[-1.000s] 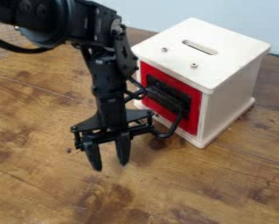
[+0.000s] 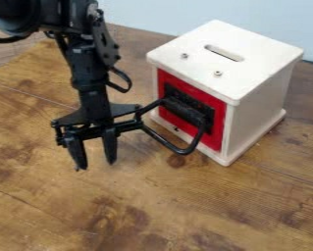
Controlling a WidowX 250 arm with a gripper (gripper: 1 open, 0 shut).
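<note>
A white wooden box (image 2: 253,69) with a slot and two screws on top stands at the right. Its red front (image 2: 217,142) carries a black panel with a black looped cable or handle. My black gripper (image 2: 92,154) hangs low over the table, left of the box, fingers pointing down and apart, with nothing seen between them.
The wooden table (image 2: 145,211) is bare in front and to the left. A pale wall or surface lies behind the box.
My arm and gripper have moved left and a little up and back, away from the box, uncovering more of its front. The box looks unmoved.
</note>
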